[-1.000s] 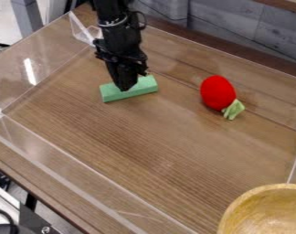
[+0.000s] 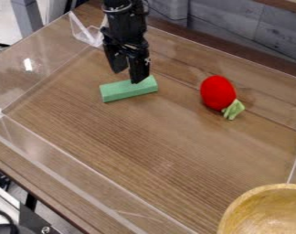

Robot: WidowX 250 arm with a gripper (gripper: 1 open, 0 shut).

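Note:
My black gripper [image 2: 126, 64] hangs over the upper middle of the wooden table [image 2: 151, 160], just above and behind a flat mint-green bar [image 2: 129, 88]. Whether its fingers are open or shut is hard to make out. A red round object [image 2: 217, 91] with a pale green leafy piece [image 2: 234, 111] lies to the right.
A yellow bowl [image 2: 263, 215] sits at the lower right corner. A grey wall runs along the back. The middle and front of the table are clear.
My gripper has moved up; a second ago it was lower, over the green bar. The bar has not visibly moved.

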